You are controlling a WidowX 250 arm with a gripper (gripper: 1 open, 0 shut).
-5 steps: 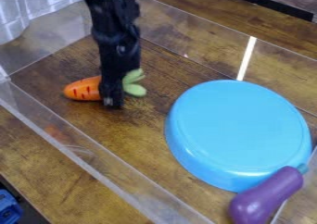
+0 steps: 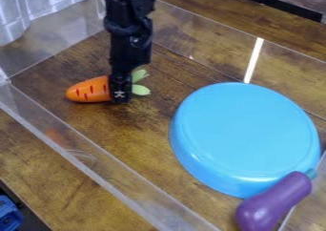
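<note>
A toy carrot (image 2: pixel 90 90) with dark markings and green leaves lies on the wooden floor of a clear-walled tray. The black gripper (image 2: pixel 117 87) is lowered over the carrot's leafy end, its fingers around or against it; whether they are closed on it I cannot tell.
A large blue disc (image 2: pixel 242 135) fills the right side, with a purple toy eggplant (image 2: pixel 272 204) at its lower edge. Clear walls run along the left and bottom. The wooden area behind the disc is clear.
The black gripper has shifted slightly at the carrot and looks narrower. Less of the green leaves shows on the right than a second ago.
</note>
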